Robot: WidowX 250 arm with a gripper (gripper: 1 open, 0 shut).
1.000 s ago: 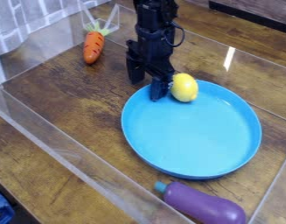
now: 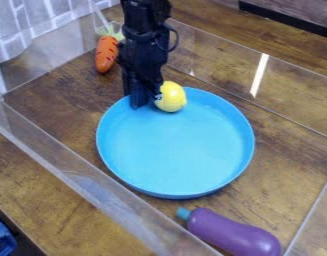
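My black gripper (image 2: 146,90) hangs down from the top centre over the back-left rim of a blue plate (image 2: 173,148). A yellow round toy (image 2: 170,97) lies on the plate at its back, right beside the fingers; whether they touch it or are open or shut is hard to tell. An orange carrot (image 2: 107,54) lies behind, left of the arm.
A purple eggplant (image 2: 230,232) lies at the front right. Clear walls run along the left and front-left. A blue object (image 2: 0,238) shows at the lower left corner. The wooden floor (image 2: 253,90) at the back right is clear.
The blue plate, the yellow toy and my gripper have moved left. The carrot and eggplant stay about where they were.
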